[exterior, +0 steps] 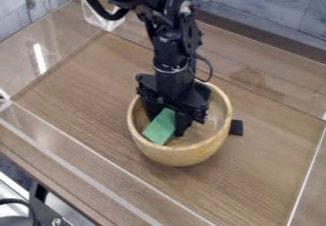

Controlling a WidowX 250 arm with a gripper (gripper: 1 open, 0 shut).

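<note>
A light wooden bowl (195,150) sits on the tabletop in the camera view. My black gripper (173,113) reaches down into it from above. A green object (159,126) lies tilted at the left side of the bowl's inside, right at the gripper's fingers, which are shut on it. The fingertips themselves are mostly hidden by the object and the gripper's body.
The wooden table (76,111) is mostly clear to the left and right of the bowl. A small black piece (235,127) sits just right of the bowl. Pale boards border the table at the back, and a cable lies at the lower left corner.
</note>
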